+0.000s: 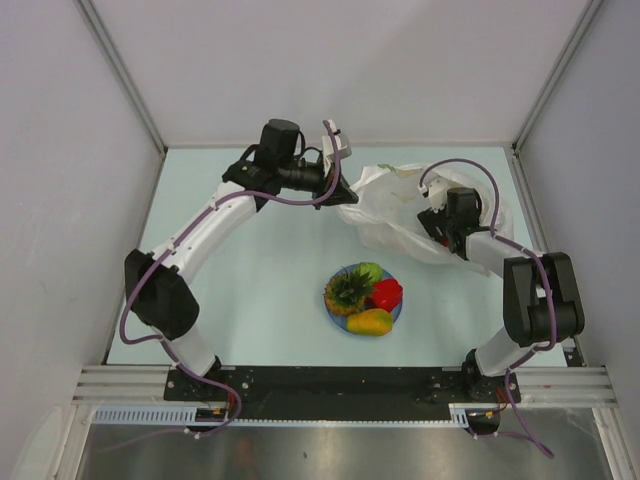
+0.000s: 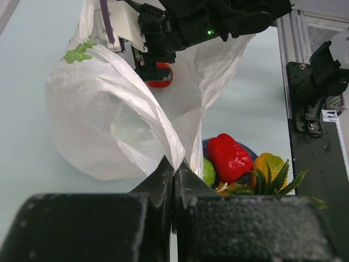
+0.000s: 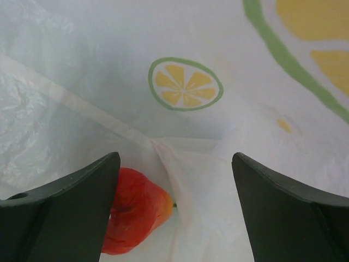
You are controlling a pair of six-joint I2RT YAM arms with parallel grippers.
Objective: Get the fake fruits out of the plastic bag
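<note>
The white plastic bag (image 1: 385,212) is spread wide at the back right, and my left gripper is shut on its edge. Inside the bag, my right gripper stands open over a red fruit (image 3: 136,210). That fruit lies low in the right wrist view, partly behind the left-hand finger (image 3: 82,210); nothing is clamped between the fingers. From above, the right gripper (image 1: 432,222) mostly hides the red fruit (image 1: 441,237). The left wrist view also shows some of this red fruit (image 2: 160,82) below the right arm.
A blue plate (image 1: 337,318) at front centre holds a pineapple (image 1: 347,292), a red pepper (image 1: 387,294), a green fruit (image 1: 370,270) and a yellow-orange fruit (image 1: 371,322). Bare table lies left of the plate.
</note>
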